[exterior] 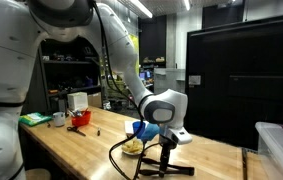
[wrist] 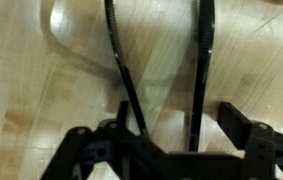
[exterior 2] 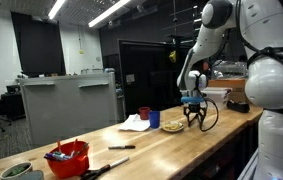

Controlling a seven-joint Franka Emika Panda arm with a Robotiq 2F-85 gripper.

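A black two-armed tool that looks like tongs (exterior: 171, 170) lies on the wooden table under my gripper (exterior: 164, 153). From the wrist view, its two long dark arms (wrist: 201, 60) run down between my fingers, closer together toward the bottom. My gripper is part open around them. The left fingertip is close to the left arm, and a gap shows on the right side. Whether either finger touches is not clear. In exterior view 2 the gripper (exterior 2: 194, 118) is low, near the table surface.
A plate with yellowish food (exterior 2: 172, 126) and a blue cup (exterior 2: 154, 119) stand close to the gripper. Farther off are a red basket (exterior 2: 67, 158), a dark-handled utensil (exterior 2: 105, 168) and a white cloth (exterior 2: 134, 123). The table's middle (exterior 2: 141, 150) is mostly clear.
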